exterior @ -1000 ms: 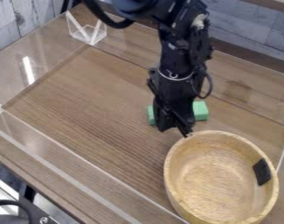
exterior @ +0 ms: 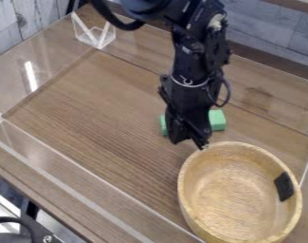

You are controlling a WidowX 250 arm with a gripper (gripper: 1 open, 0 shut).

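My black gripper (exterior: 187, 135) points down over the wooden table, just behind and left of a tan round bowl (exterior: 235, 204). A green object (exterior: 214, 121) lies behind the gripper, partly hidden by it. The fingertips look close together; I cannot make out anything between them.
The bowl fills the front right, with a dark patch on its right rim. A clear plastic piece (exterior: 96, 27) is at the back left. The left and middle of the wooden table (exterior: 86, 114) are clear, bounded by side walls.
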